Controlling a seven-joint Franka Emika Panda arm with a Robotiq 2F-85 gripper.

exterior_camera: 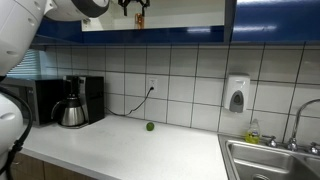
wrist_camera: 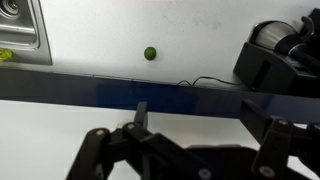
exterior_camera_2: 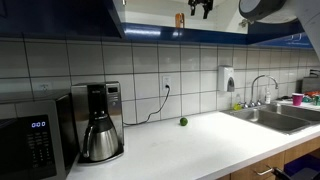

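An orange-brown object, perhaps a cup or can [exterior_camera: 140, 20], stands on the white shelf above the counter; the second exterior view shows the same orange-brown object [exterior_camera_2: 180, 20]. At the top edge of the first exterior view my gripper [exterior_camera: 135, 5] is open, above and around the level of the object's top. In the other exterior view the gripper [exterior_camera_2: 200, 8] appears apart from the object. From the wrist, the gripper's [wrist_camera: 197, 114] fingers are spread wide over the shelf, with only the dark blue shelf edge and pale surface between the tips.
The blue shelf edge [exterior_camera: 175, 35] runs below the gripper. On the counter are a green round item [exterior_camera: 150, 126], a coffee maker [exterior_camera_2: 100, 125] and a microwave [exterior_camera_2: 38, 140]. A sink [exterior_camera: 265, 160] lies to the right. The white counter's middle is clear.
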